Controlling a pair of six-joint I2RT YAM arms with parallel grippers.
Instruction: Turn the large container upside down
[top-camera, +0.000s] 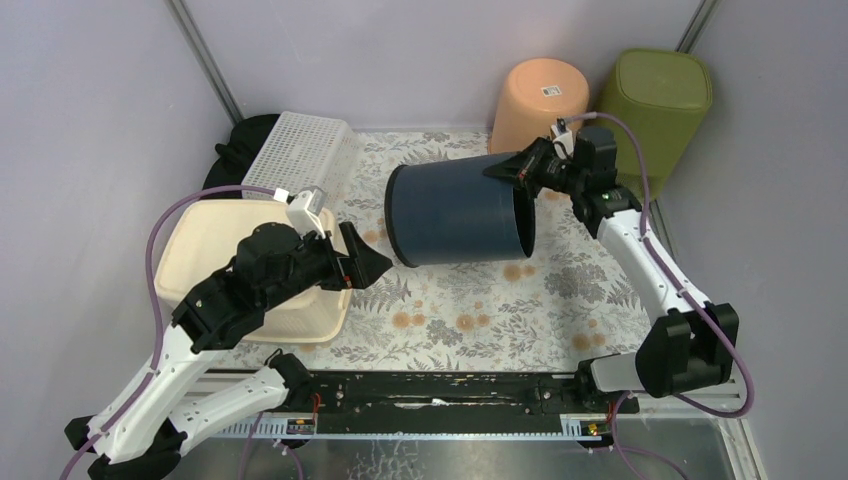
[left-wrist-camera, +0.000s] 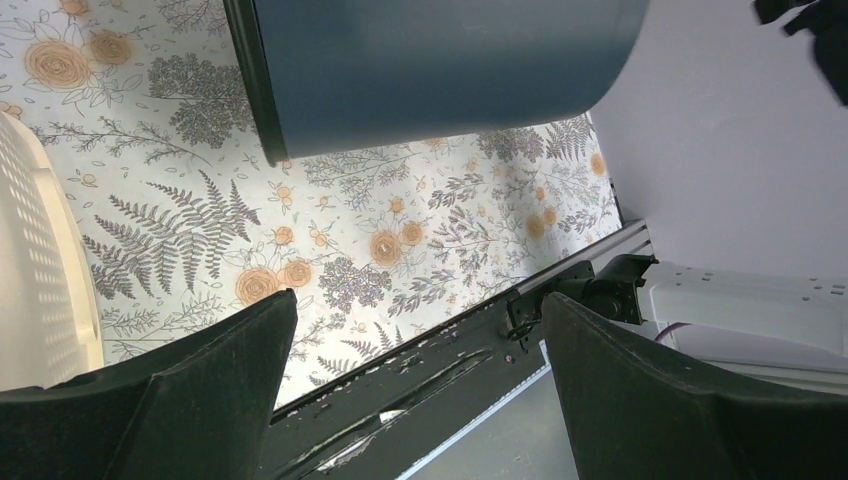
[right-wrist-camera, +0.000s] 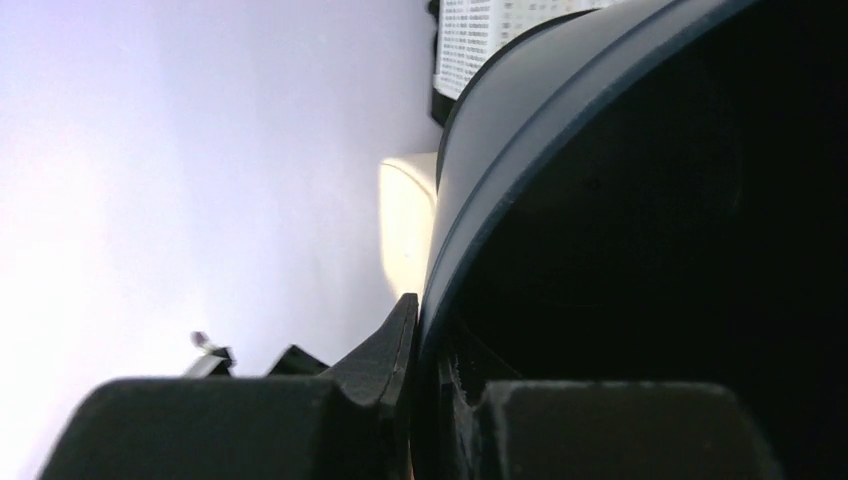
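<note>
The large dark blue container lies tilted on its side in the air, its open mouth facing right and its base toward the left. My right gripper is shut on the rim at the mouth; in the right wrist view the container's rim runs between the fingers. Left of the container's base, my left gripper stands open and empty. The left wrist view shows the container's side wall beyond its two spread fingers, not touching them.
A cream bin and a white perforated basket stand on the left. At the back right are an orange bin and a green bin. The front middle of the patterned table is free.
</note>
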